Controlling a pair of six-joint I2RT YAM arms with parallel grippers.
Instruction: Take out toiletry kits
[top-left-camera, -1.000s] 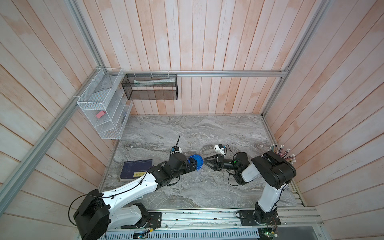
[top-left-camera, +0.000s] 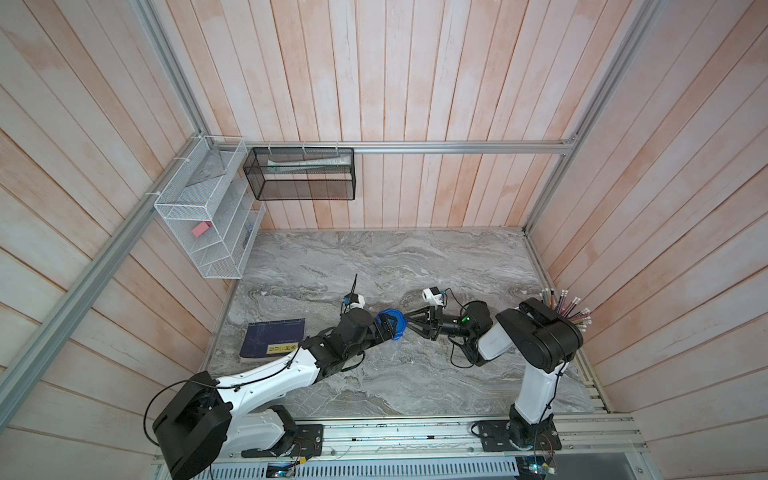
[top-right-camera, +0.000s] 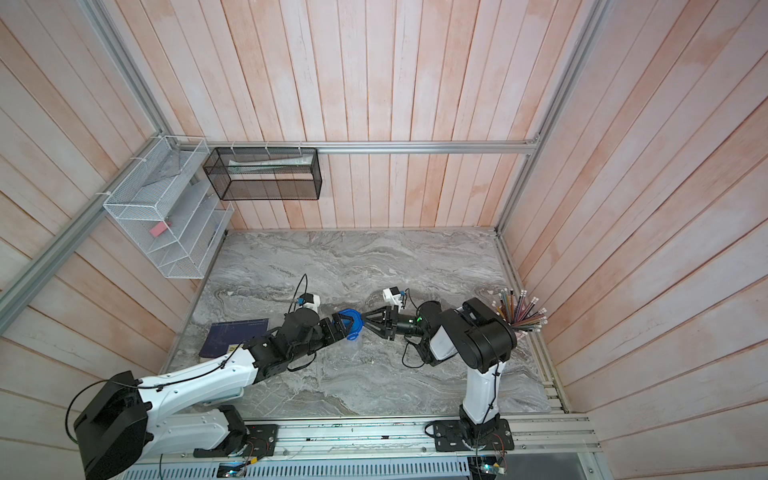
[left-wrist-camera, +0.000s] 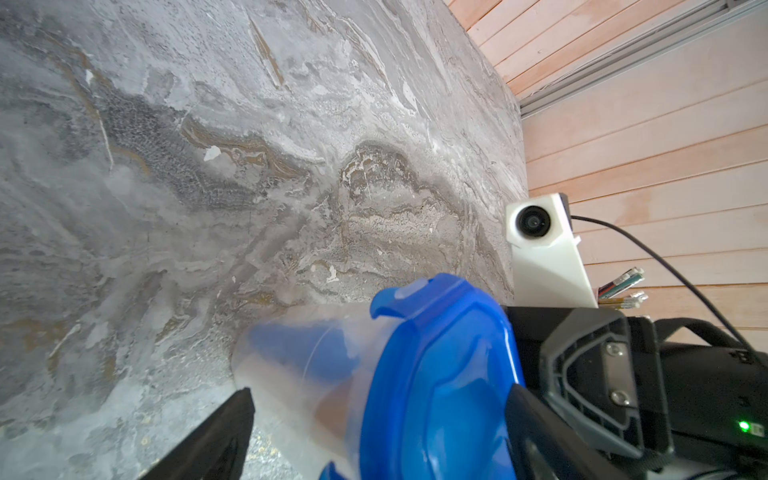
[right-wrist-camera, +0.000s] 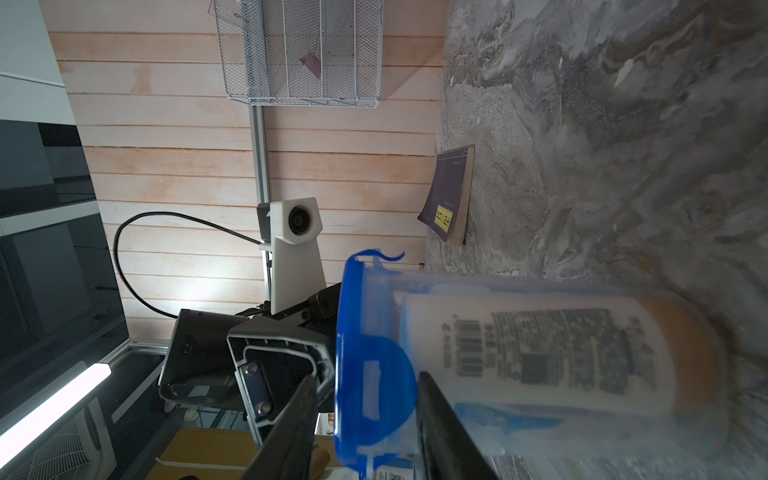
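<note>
A translucent toiletry container (right-wrist-camera: 544, 360) with a blue lid (left-wrist-camera: 452, 400) stands upright on the marble table. A white labelled item shows through its wall in the right wrist view. My left gripper (top-left-camera: 389, 326) is open at the lid's left side; in the left wrist view one finger (left-wrist-camera: 544, 440) overlaps the lid's edge while the other stands apart. From the right, my right gripper is partly open, its fingers either side of the blue lid flap in that view. Whether they touch the flap cannot be seen.
A dark blue book (top-left-camera: 273, 338) lies at the table's left. White wire shelves (top-left-camera: 212, 212) and a black mesh basket (top-left-camera: 300, 180) hang at the back left. Several pencils (top-left-camera: 568, 308) stand at the right edge. The rear of the table is clear.
My right gripper has moved a little left, closer to the blue lid, and its fingers look closer together. The left arm has shifted only slightly; the container stays in place.
</note>
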